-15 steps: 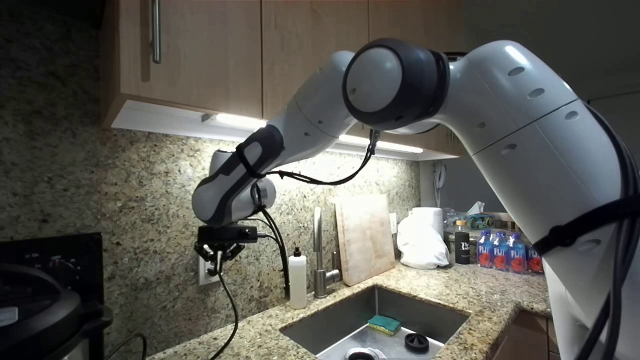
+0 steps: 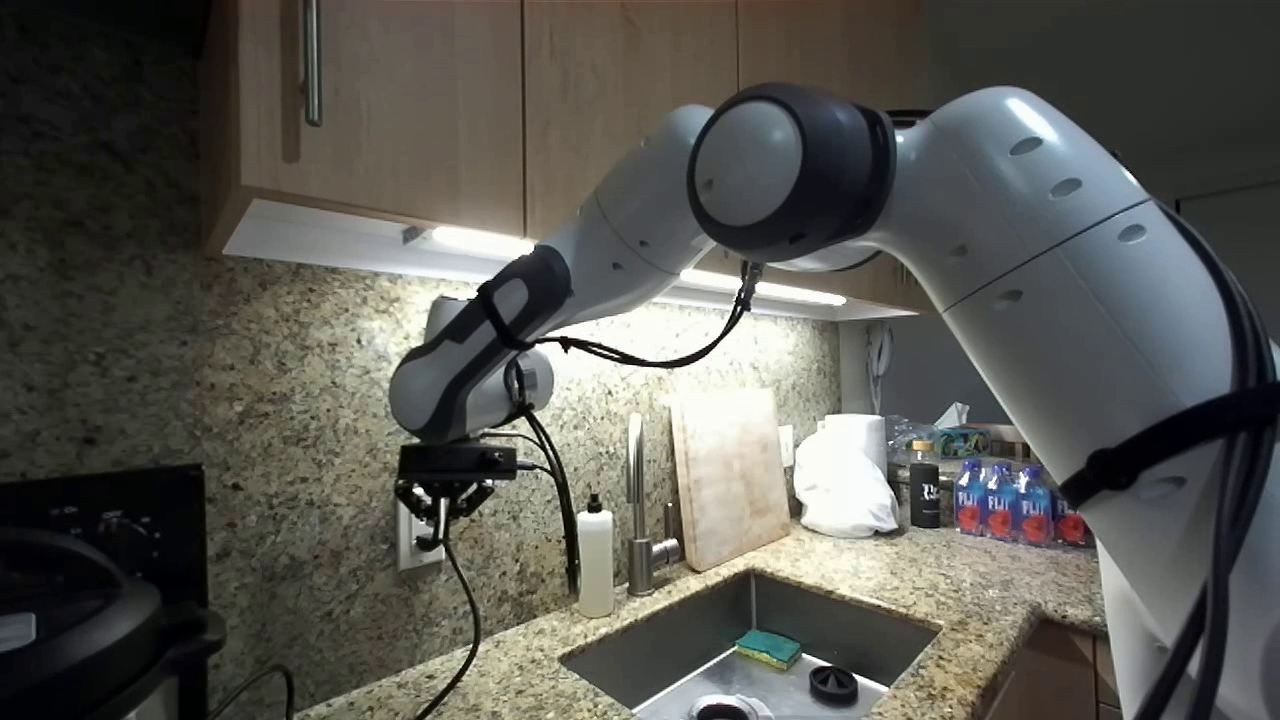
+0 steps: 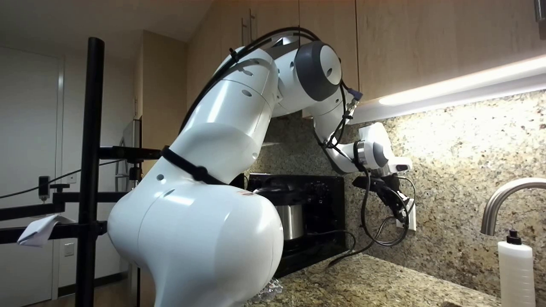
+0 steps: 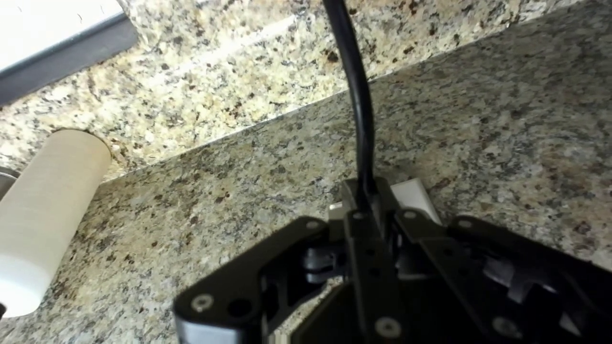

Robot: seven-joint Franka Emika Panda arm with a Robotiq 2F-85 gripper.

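A black power cord [image 4: 356, 86] runs into the fingertips of my gripper, which is shut on the cord's end. The wall outlet [image 4: 414, 198] shows partly behind the fingers, its white plate mostly covered. In exterior view 1 my gripper [image 2: 441, 510] stands in front of the outlet plate [image 2: 411, 540], with the cord [image 2: 471, 624] hanging down to the counter. From the other side, the gripper [image 3: 402, 215] is close to the outlet [image 3: 412, 217]. Whether the plug is in the sockets is hidden by the fingers.
A white bottle [image 2: 595, 562] and the faucet [image 2: 638, 516] stand to the right by the wall, behind the sink [image 2: 768, 600]. A black pressure cooker [image 2: 72, 624] is at the left. Overhead are wooden cabinets [image 2: 384, 108].
My gripper has hardly moved, still with the cord in it. Everything on the counter lies as before.
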